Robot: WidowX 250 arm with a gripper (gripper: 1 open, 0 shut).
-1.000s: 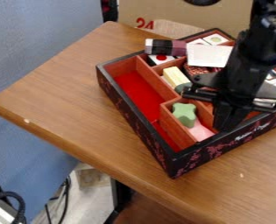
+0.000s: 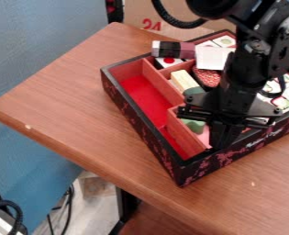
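The black gripper [image 2: 217,136] is low over the front-right compartments of a dark patterned box [image 2: 159,147] with red dividers, its fingers reaching down into it; whether they hold anything is hidden. Beneath and beside it are a green piece [image 2: 195,127] and a pink piece, mostly covered. A pale yellow block [image 2: 183,81] sits in a middle compartment, with the long red compartment [image 2: 140,92] empty at the left. White cards [image 2: 213,57] and a dark maroon block [image 2: 165,49] lie at the back.
The box rests on a wooden table [image 2: 73,87], clear at the left and front. A cardboard box [image 2: 159,14] stands behind. Cables hang beside the table's lower left.
The gripper has moved down and slightly left within the box, now covering more of the green and pink pieces.
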